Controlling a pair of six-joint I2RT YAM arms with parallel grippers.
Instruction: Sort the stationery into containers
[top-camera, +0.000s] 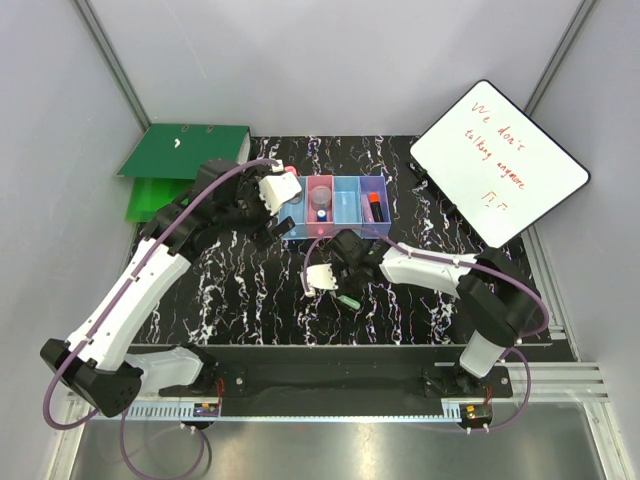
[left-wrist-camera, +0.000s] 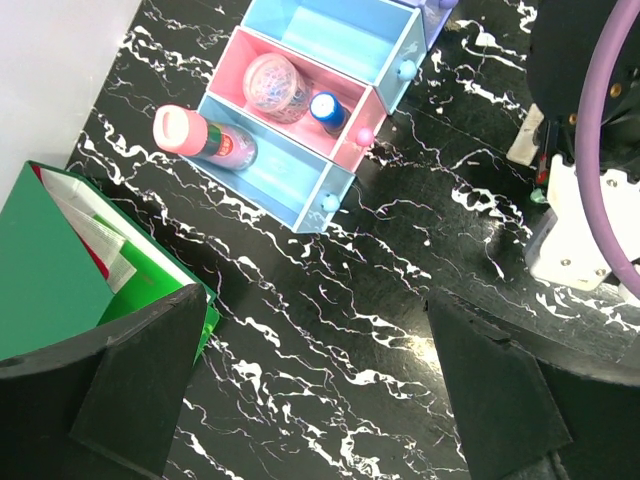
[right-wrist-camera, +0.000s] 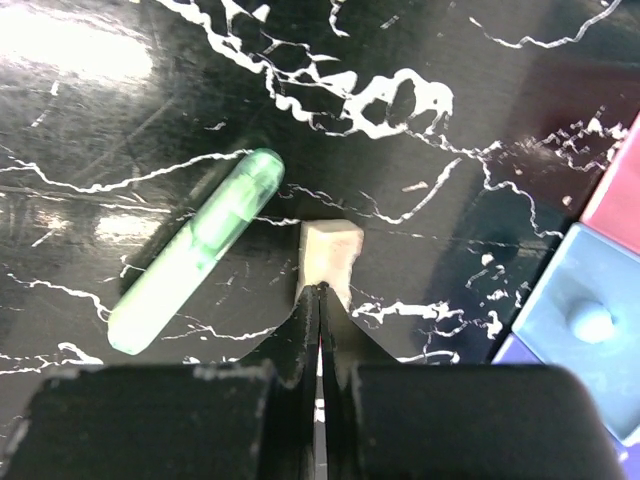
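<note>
On the marble table lie a small beige block (right-wrist-camera: 330, 255) and a green translucent stick (right-wrist-camera: 195, 250), side by side but apart. My right gripper is shut, its fingertips together over the near end of the block; nothing shows between them, and whether they touch it I cannot tell. In the top view the arm hides the block, while the stick (top-camera: 349, 302) shows beside the wrist. A row of blue, pink and purple bins (top-camera: 345, 230) stands behind. My left gripper hangs open and empty near the left blue bin (left-wrist-camera: 275, 195).
A pink-capped bottle (left-wrist-camera: 178, 131) leans in the left blue bin. The pink bin holds a clear tub (left-wrist-camera: 275, 85) and a blue-capped bottle (left-wrist-camera: 328, 110); an orange-capped item (top-camera: 375, 207) is in the purple bin. Green folder (top-camera: 185, 150) at left, whiteboard (top-camera: 500, 165) at right.
</note>
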